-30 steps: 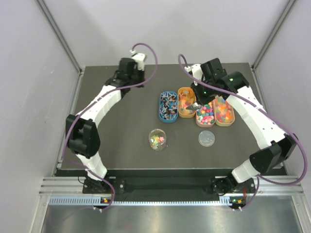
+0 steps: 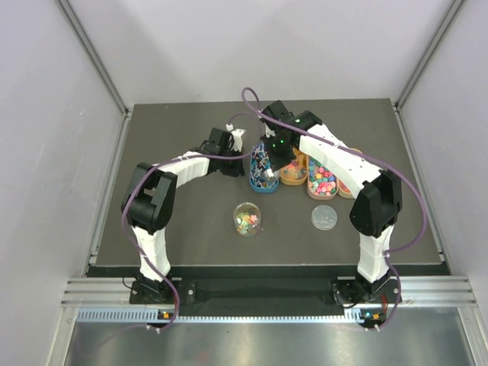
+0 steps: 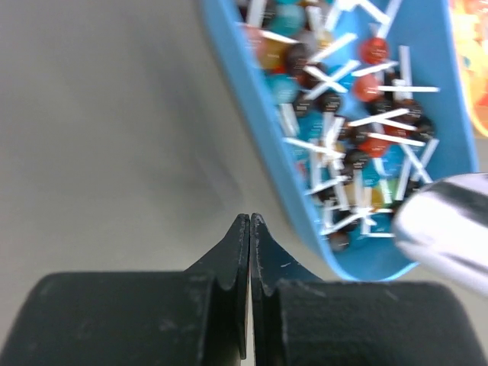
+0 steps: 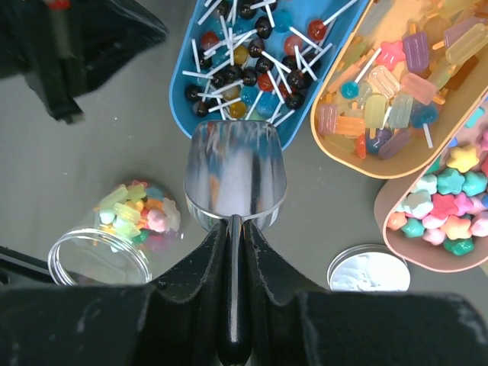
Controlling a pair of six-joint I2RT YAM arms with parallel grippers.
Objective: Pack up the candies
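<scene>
My right gripper is shut on the handle of a shiny metal scoop (image 4: 235, 171), which hangs over the near end of the blue bin (image 4: 177, 99) of lollipops. Its bowl looks free of candy, though part of its inside is glare. Just left of that bin, my left gripper is shut, nothing visible between its fingers. In the top view a clear jar (image 2: 247, 219) holds star and ice-pop candies near the table's middle; from the right wrist its open mouth shows. Its round lid (image 2: 324, 217) lies apart to the right.
An orange bin (image 4: 347, 158) of ice-pop candies adjoins the blue one. Beyond it stand a pink bin (image 2: 322, 195) of star candies and another orange bin (image 2: 346, 193), partly under my right arm. The table's left side is clear.
The right gripper has carried the scoop leftward, from near the orange and pink bins to the blue bin. My left gripper has moved right and toward the blue bin. Jar and lid are unmoved.
</scene>
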